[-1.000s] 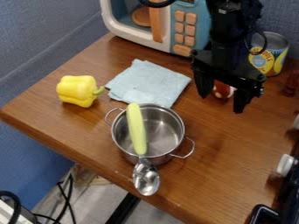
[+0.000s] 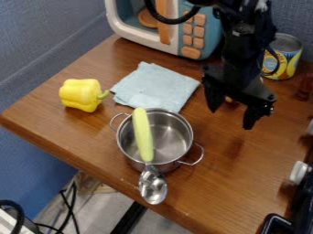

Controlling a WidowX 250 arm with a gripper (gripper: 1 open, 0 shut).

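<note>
My black gripper (image 2: 232,108) hangs over the right-back part of the wooden table, with a small orange-red object mostly hidden behind its fingers; whether it holds it is unclear. A steel pot (image 2: 169,155) with a yellow elongated item (image 2: 142,132) and a steel spoon (image 2: 153,186) across it stands at centre. A yellow pepper (image 2: 80,94) lies left, beside a folded pale blue cloth (image 2: 156,85).
A toy microwave (image 2: 167,23) stands at the back, a can (image 2: 281,57) and small brown bottle (image 2: 305,88) at back right. Dark appliance parts line the right edge. The right-front table is mostly clear.
The gripper has shifted slightly and sits a little lower, covering more of the red object behind it. The pot, pepper and cloth are unmoved.
</note>
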